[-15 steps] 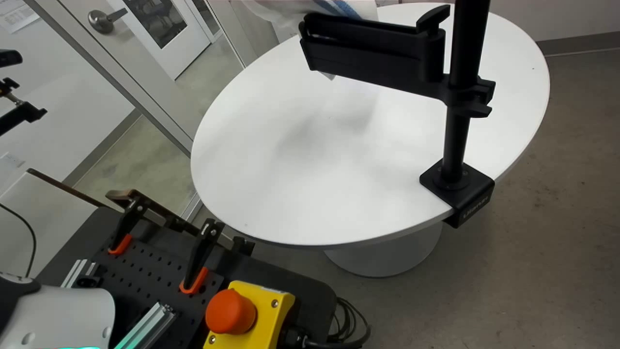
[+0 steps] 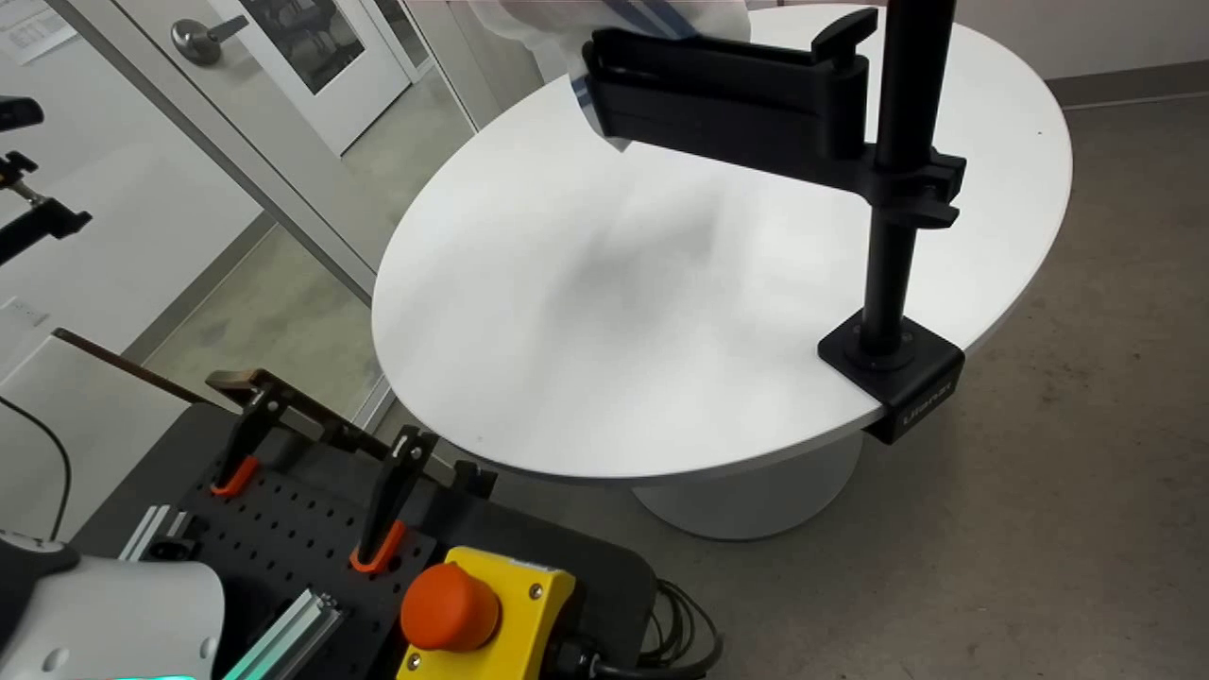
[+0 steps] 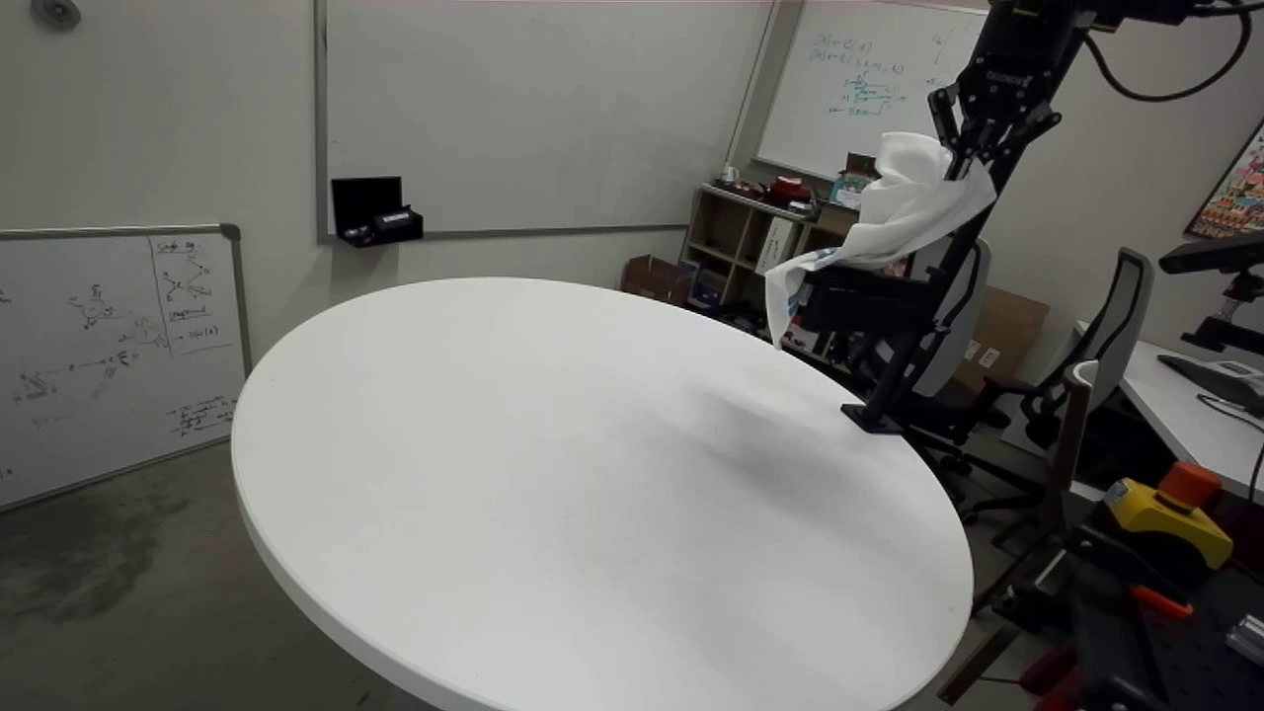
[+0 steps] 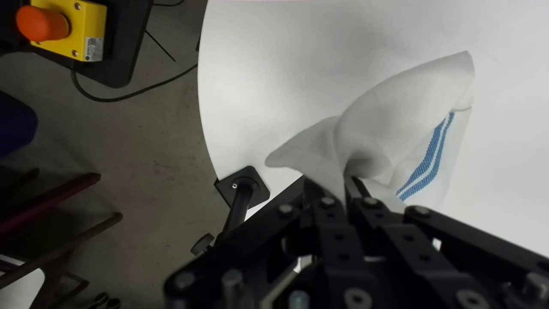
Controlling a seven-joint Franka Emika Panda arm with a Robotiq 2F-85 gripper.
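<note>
A white cloth with blue stripes (image 4: 411, 118) hangs from my gripper, which is shut on a fold of it. In exterior view 2 the gripper (image 3: 966, 160) is high at the right, with the cloth (image 3: 907, 219) draping down and to the left, clear of the tabletop. Only the cloth's lower part (image 2: 601, 25) shows at the top of exterior view 1, partly behind a black holder; the gripper is out of that picture. Beneath is the round white table (image 3: 533, 474), bare apart from shadows.
A black post clamp (image 2: 895, 368) grips the table edge, its pole (image 2: 907, 102) carrying a black holder arm (image 2: 725, 102) close by the cloth. A yellow box with an orange button (image 2: 487, 618) sits on the dark side bench. Most of the tabletop is free.
The cloth's visible edges have shifted a little: its hanging tip has moved left, and more white shows at the right above the holder. The table and clamp are unchanged.
</note>
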